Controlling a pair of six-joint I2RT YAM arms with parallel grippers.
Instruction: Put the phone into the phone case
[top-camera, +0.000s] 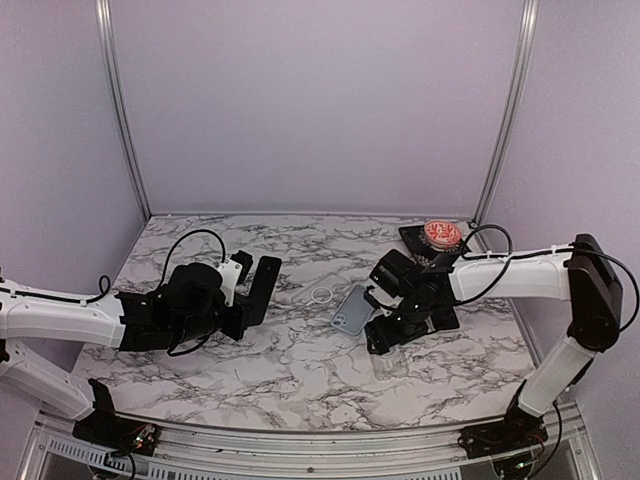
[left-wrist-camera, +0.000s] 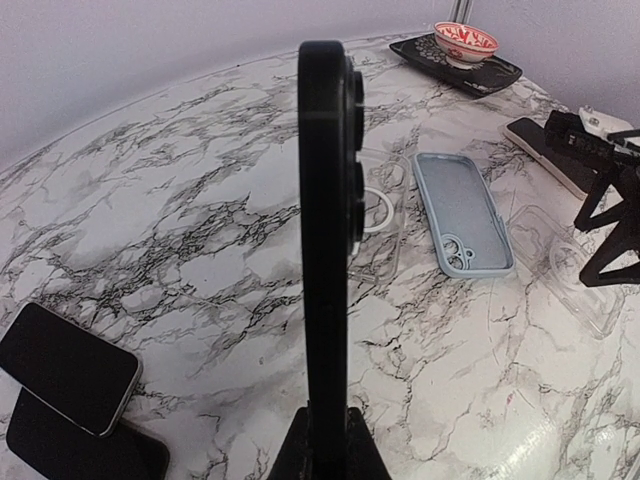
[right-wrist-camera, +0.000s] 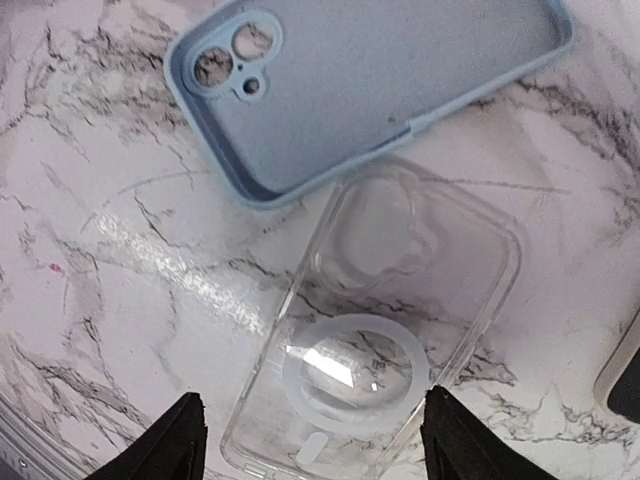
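A black phone (left-wrist-camera: 325, 200) stands upright in my left gripper, which is shut on it; from the top view it is held up at left centre (top-camera: 262, 288). My right gripper is part open, low over a clear case (right-wrist-camera: 460, 250) with a white ring, nothing seen gripped. A light blue phone case lies open side up just beyond that clear case, also seen in the left wrist view (left-wrist-camera: 463, 210).
Another clear case (left-wrist-camera: 385, 270) lies left of the blue one. Two dark phones (left-wrist-camera: 65, 365) lie at the left, another (left-wrist-camera: 545, 150) at the right. A black tray (left-wrist-camera: 420, 60) with a bowl (left-wrist-camera: 465, 40) stands at the back right. The table's middle front is clear.
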